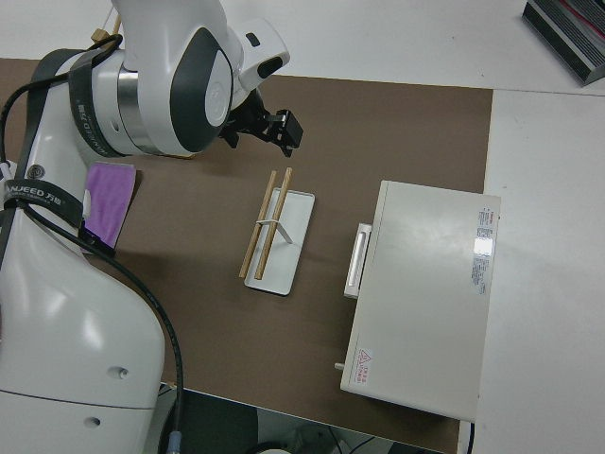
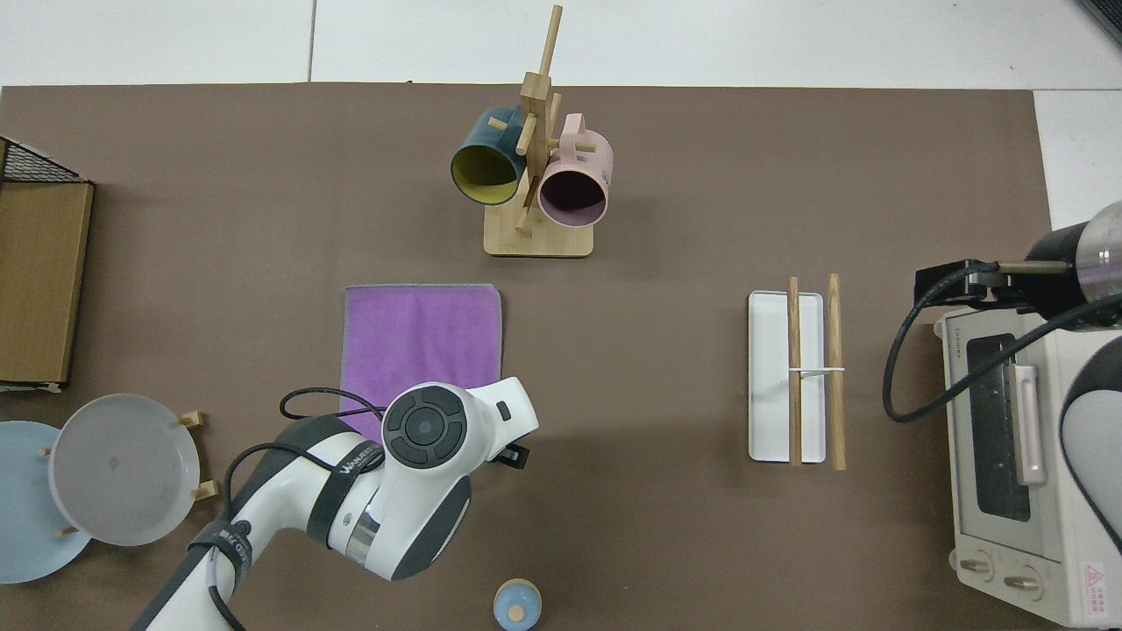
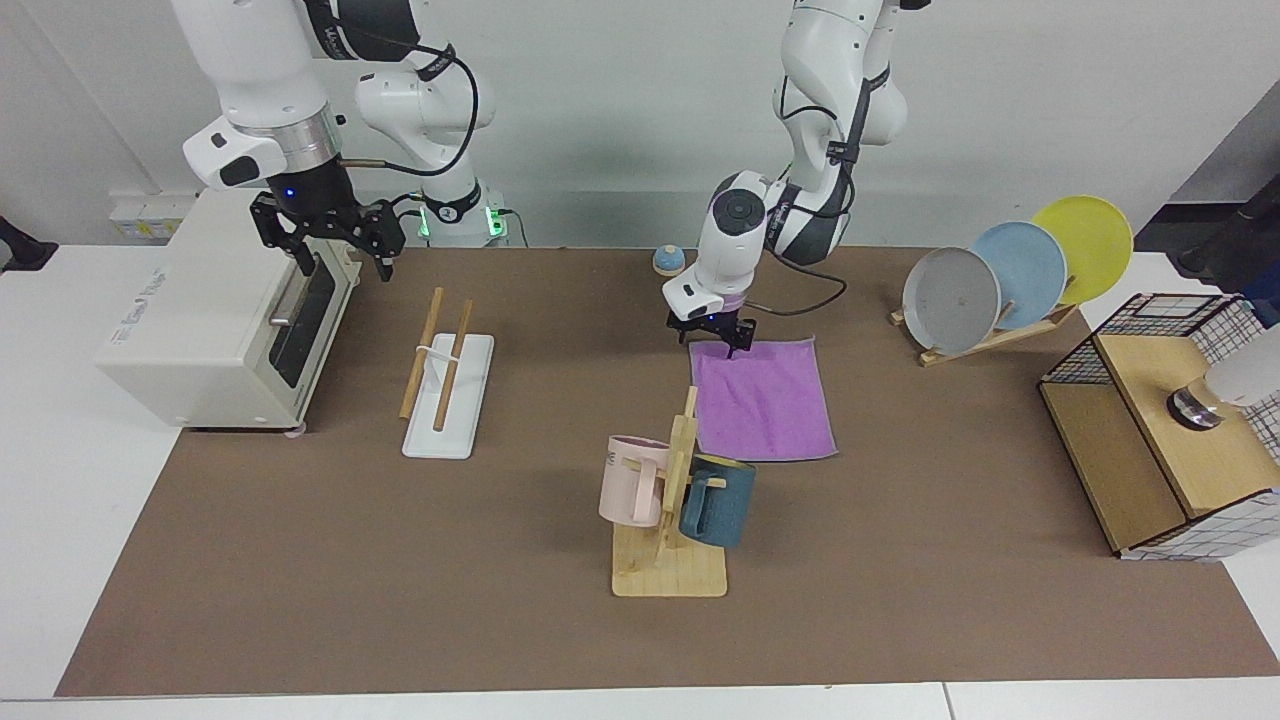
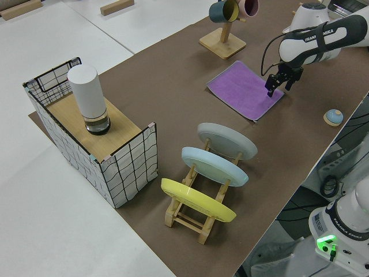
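My left gripper (image 3: 720,334) hangs low over the front of the purple cloth (image 3: 758,402), seen most clearly in the left view; the right view (image 4: 279,83) shows it beside the cloth, and whether it is open or shut is unclear. My right gripper (image 3: 372,246) hovers at the white toaster oven (image 3: 192,336), high above the table; whether it is open or shut is also unclear. A wooden mug tree (image 2: 531,242) holds a blue mug (image 2: 484,158) and a pink mug (image 2: 573,194).
A plate rack holds grey (image 2: 121,468), blue (image 2: 26,505) and yellow plates (image 4: 196,199). A wire shelf (image 2: 37,284) stands at the left. A white tray with wooden rods (image 2: 768,379) lies right of centre. A small blue round object (image 2: 517,605) sits at the near edge.
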